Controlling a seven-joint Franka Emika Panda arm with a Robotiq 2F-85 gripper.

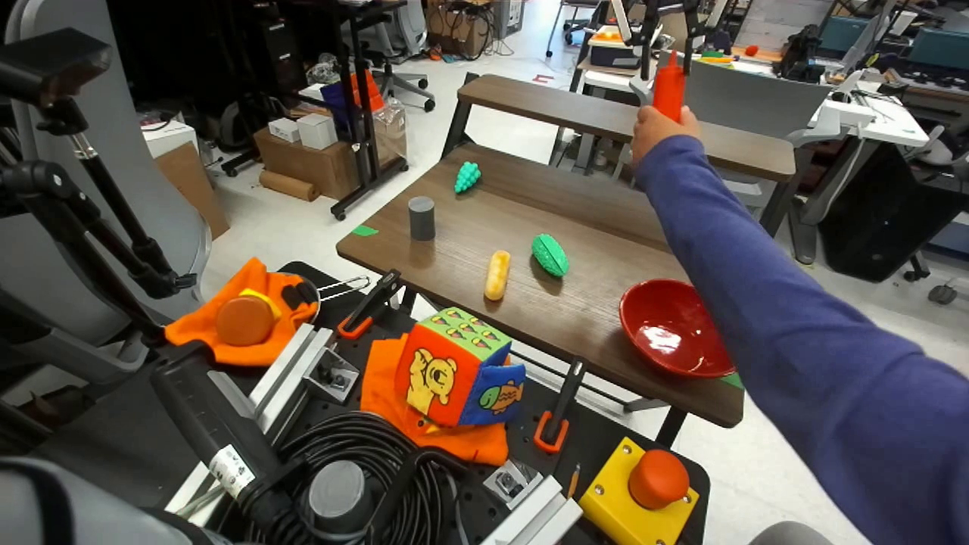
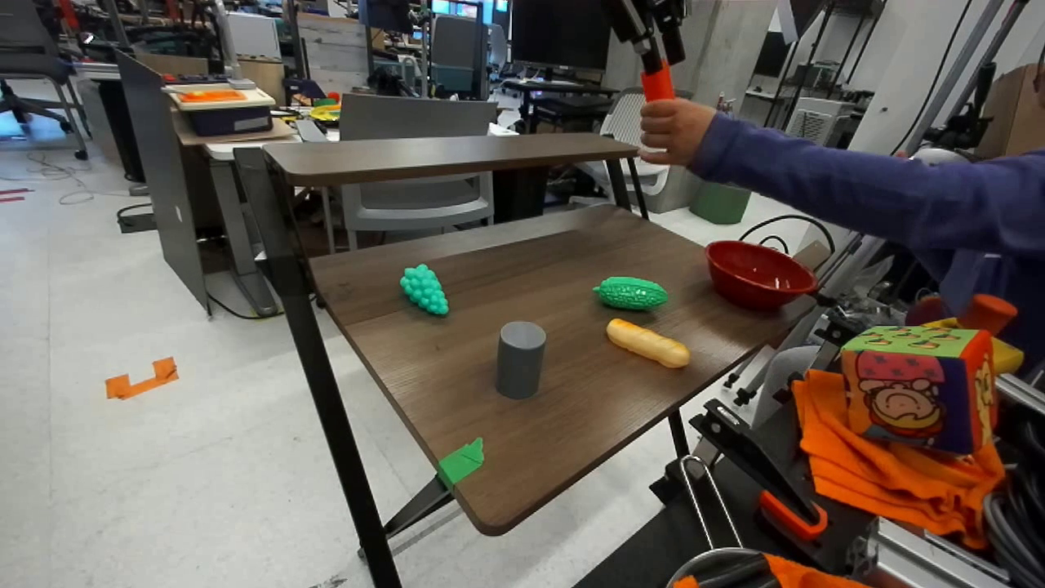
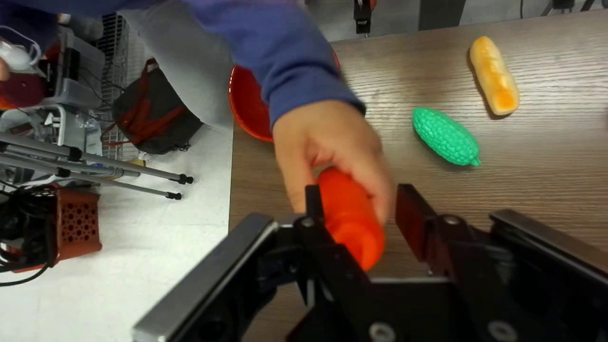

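A person's hand grips the red squeeze bottle (image 1: 668, 91), nozzle up, above the back of the brown table (image 1: 581, 204). My gripper is around the bottle's upper end, its fingers apart. In the wrist view, the bottle (image 3: 348, 213) lies close to the left finger (image 3: 314, 200), while a gap shows before the right finger (image 3: 409, 219). A red bowl (image 1: 672, 331) stands at the table's near right corner, partly hidden by the person's sleeve.
A green bumpy toy (image 2: 632, 293), a yellow bread-like toy (image 2: 648, 343), a grey cylinder (image 2: 520, 359) and a teal grape-like toy (image 2: 424, 290) lie spread over the table. The raised shelf (image 2: 441, 157) runs along its back. The person's arm (image 1: 772, 300) crosses the right side.
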